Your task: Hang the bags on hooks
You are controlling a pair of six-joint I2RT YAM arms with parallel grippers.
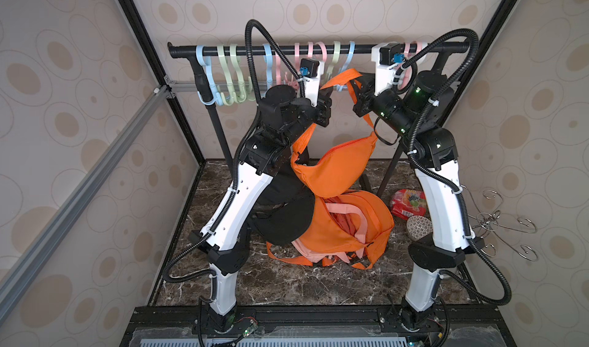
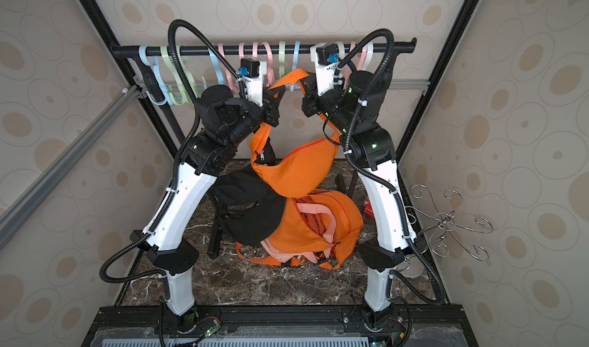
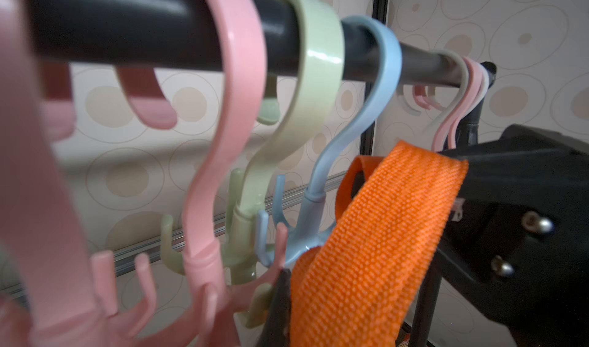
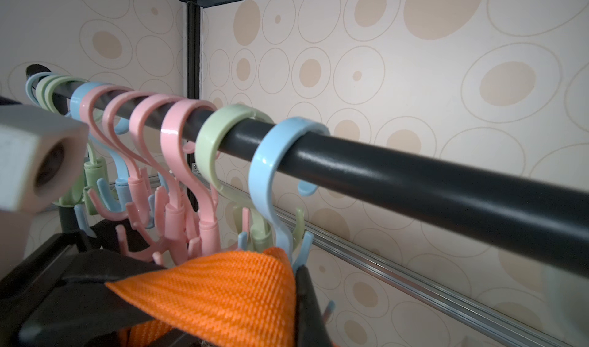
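An orange bag (image 1: 341,166) hangs in the air below the rack, held up by its orange strap (image 1: 340,77). My left gripper (image 1: 323,106) is shut on one side of this strap, and my right gripper (image 1: 360,97) is shut on the other. Between them the strap arches up in front of the hooks. The left wrist view has the strap (image 3: 380,242) close to a blue hook (image 3: 306,218), with green and pink hooks beside it. In the right wrist view, the strap (image 4: 227,291) covers the lower part of the blue hook (image 4: 267,156). Whether strap and hook touch, I cannot tell.
The black rail (image 1: 368,48) carries several pastel hooks. Below lie an orange backpack (image 1: 362,224) and a black bag (image 1: 279,206) on the marble floor. A red packet (image 1: 408,203) and a wire stand (image 1: 490,220) are at the right.
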